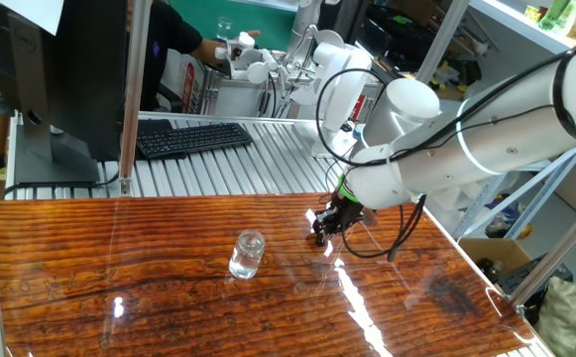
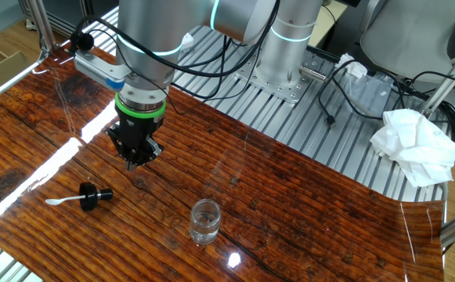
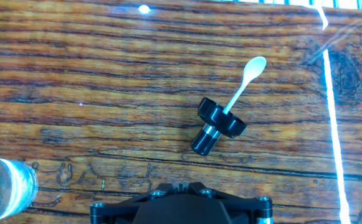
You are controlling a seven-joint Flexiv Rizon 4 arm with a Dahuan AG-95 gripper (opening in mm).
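A black knobbed lid or holder (image 3: 221, 118) with a short black and silver stem lies on the wooden table, a small white spoon (image 3: 250, 70) sticking out of it. In exterior view 2 this black piece (image 2: 88, 197) rests to the left of my gripper (image 2: 131, 165), apart from it. The gripper points down over the table, shut, with nothing showing between its fingers. A clear glass jar (image 2: 205, 221) with clear liquid inside stands upright and uncovered on the other side of the gripper. Only part of that jar (image 3: 6, 190) enters the wrist view.
Bare glossy wood (image 1: 119, 258) surrounds these things, with bright light streaks on it. Behind the table runs a ribbed metal surface bearing a keyboard (image 1: 193, 139) and a monitor (image 1: 64, 79). White crumpled cloth or paper (image 2: 415, 146) lies by the far corner. Cables hang from the arm.
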